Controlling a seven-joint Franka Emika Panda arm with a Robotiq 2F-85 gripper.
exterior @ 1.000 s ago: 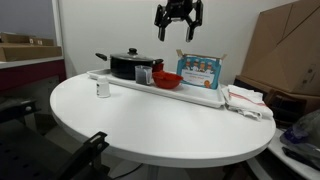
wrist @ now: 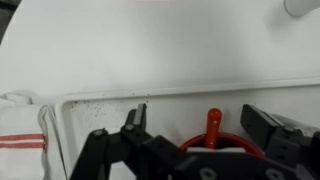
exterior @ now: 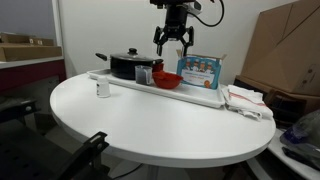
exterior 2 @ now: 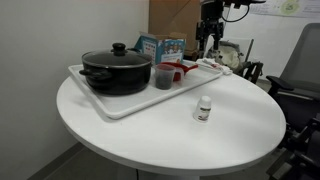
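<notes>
My gripper (exterior: 172, 52) hangs open above the white tray (exterior: 205, 96), with its fingers pointing down. Below it sits a red bowl or pan (exterior: 168, 82) with a red handle (wrist: 212, 128). Seen from the wrist, the handle lies between the two spread fingers, lower than the tips, and the gripper body hides part of the red rim. Nothing is held. A clear container (exterior 2: 164, 78) stands beside the red pan, next to a black lidded pot (exterior 2: 116, 72). On the bare table stands a small white bottle (exterior 2: 203, 108).
Behind the red pan rises a blue printed box (exterior: 198, 72). A white cloth (exterior: 247, 101) with red stripes lies at the tray's right end. The front of the round white table (exterior: 160, 125) is clear apart from the bottle.
The gripper has come down toward the red pan and shifted slightly left in exterior view 1. Its fingers remain apart. The objects on the table and tray have not moved.
</notes>
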